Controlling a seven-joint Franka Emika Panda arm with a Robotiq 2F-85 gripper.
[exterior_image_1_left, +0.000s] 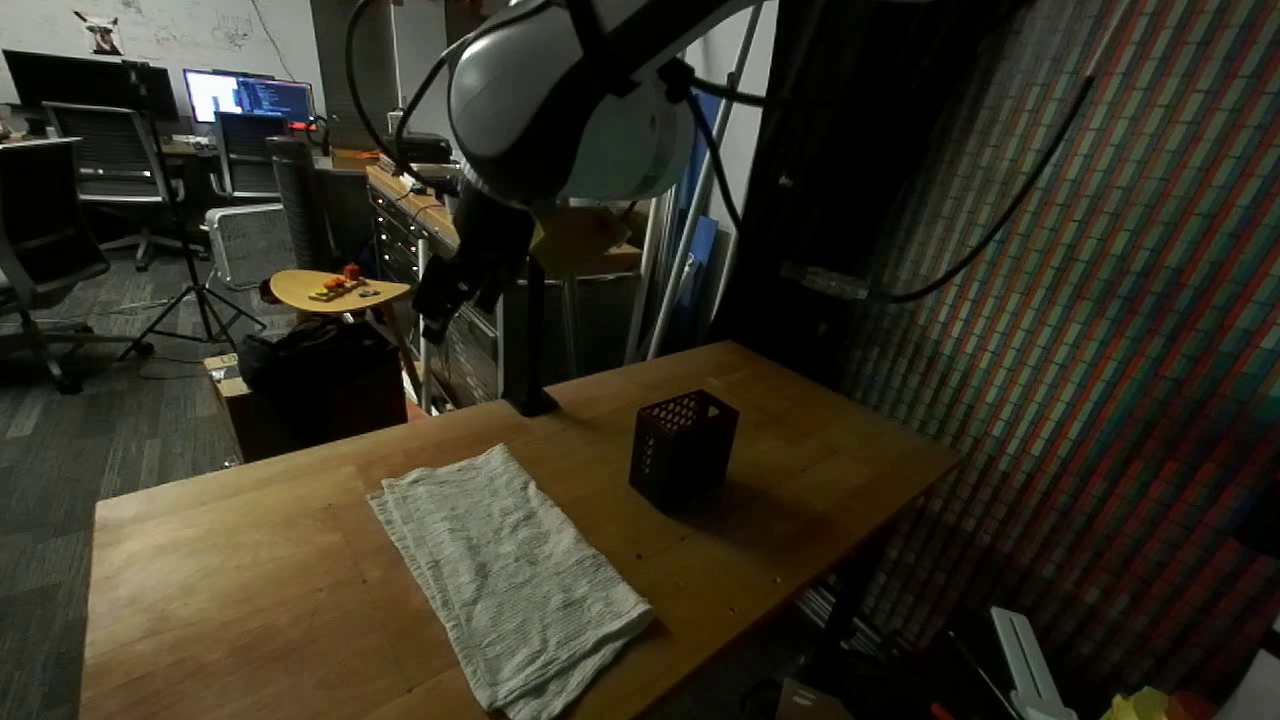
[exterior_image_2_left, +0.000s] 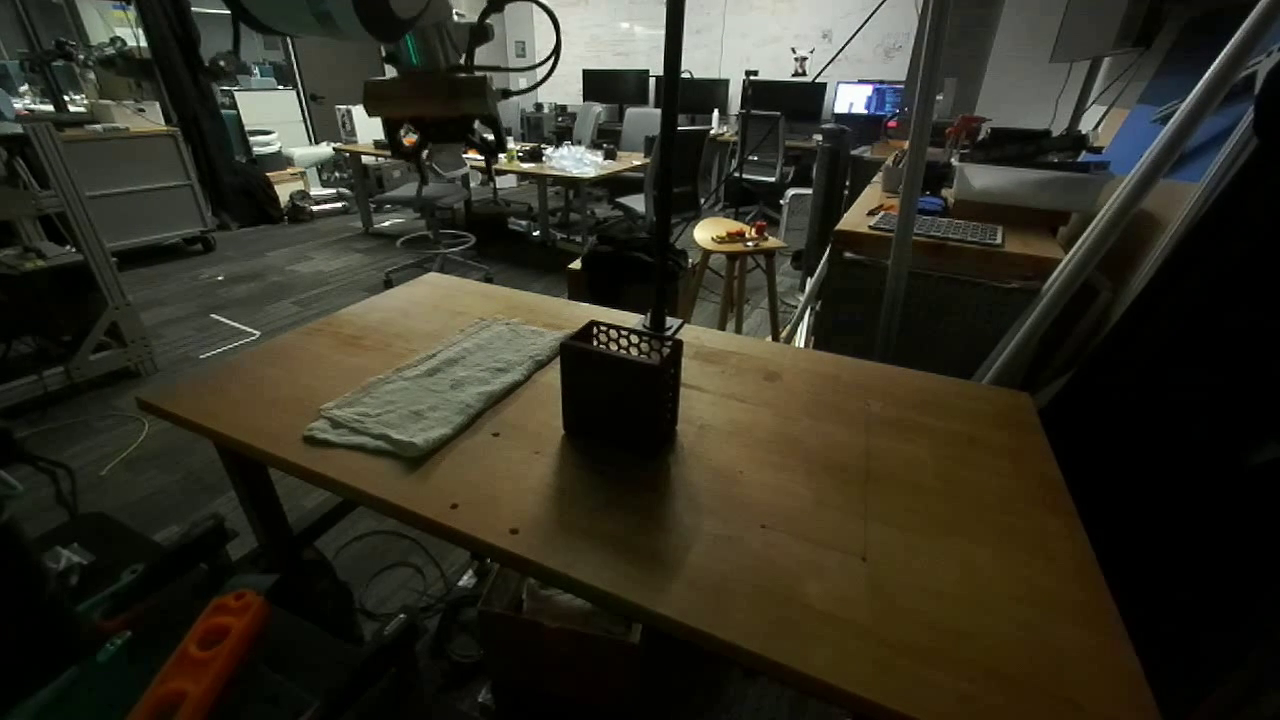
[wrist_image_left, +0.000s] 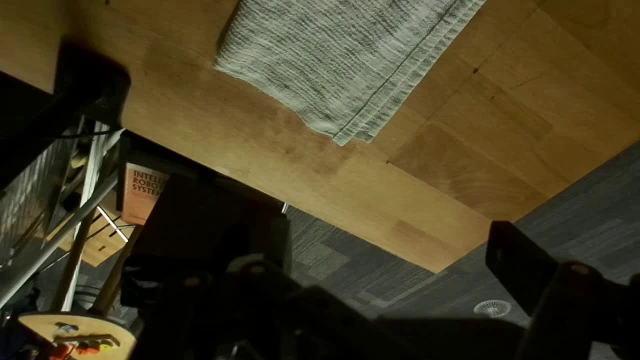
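Observation:
A pale cloth lies folded and flat on the wooden table, and its near corner fills the top of the wrist view. To its right in exterior view 1 stands a dark basket with hexagonal holes, upright; little of its inside shows. High above the table's back edge hangs my gripper, clear of both objects. In the wrist view its dark fingers are spread wide, with nothing held between them.
A black post rises from the table's back edge, close to my gripper. Bare tabletop extends on the basket's other side. Beyond the back edge stands a small stool with toys on it.

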